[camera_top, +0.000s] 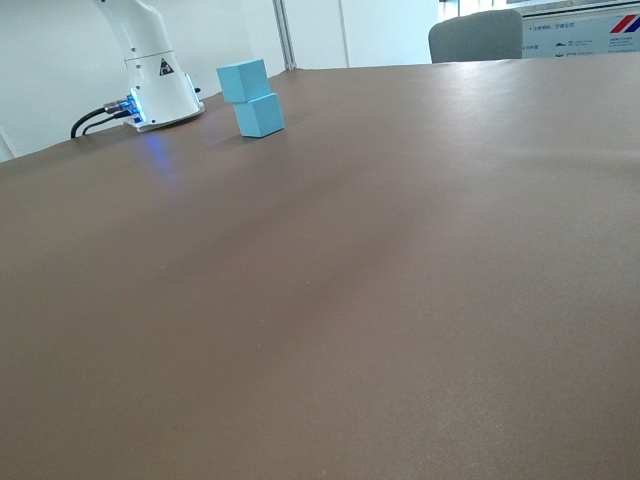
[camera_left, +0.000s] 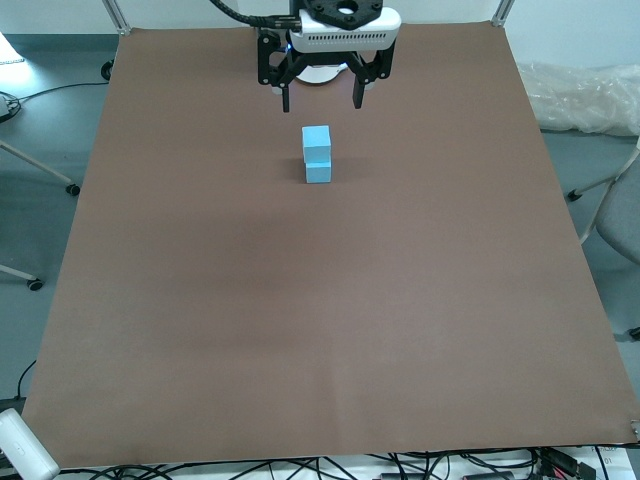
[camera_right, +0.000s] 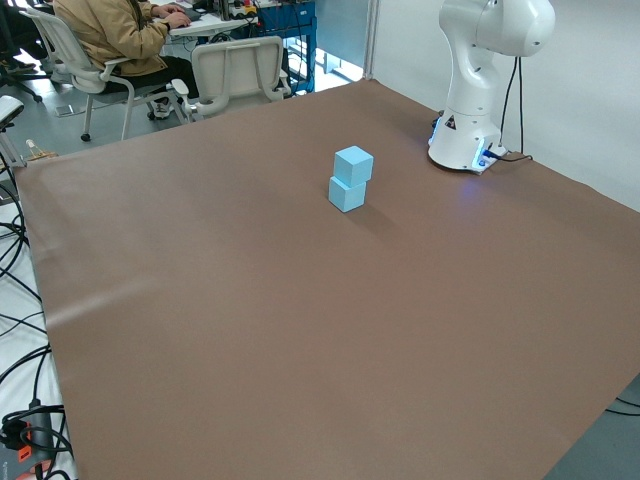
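Observation:
Two light blue cubes form a stack on the brown table (camera_left: 320, 300): the upper cube (camera_left: 316, 142) on the lower one (camera_left: 318, 173). The top view shows the upper cube (camera_top: 243, 81) sitting slightly offset on the lower cube (camera_top: 259, 116). The right view shows the stack (camera_right: 352, 165) near the arm's base (camera_right: 463, 140). My black gripper (camera_left: 321, 97) hangs at the far edge in the left view, above and apart from the stack, open with nothing seen between its fingers. It is out of frame in the other two views.
The table is otherwise bare. A white wall stands behind the arm. Cables run along the table's near edge in the left view. Chairs (camera_right: 240, 75) and a seated person (camera_right: 120, 35) are off the table.

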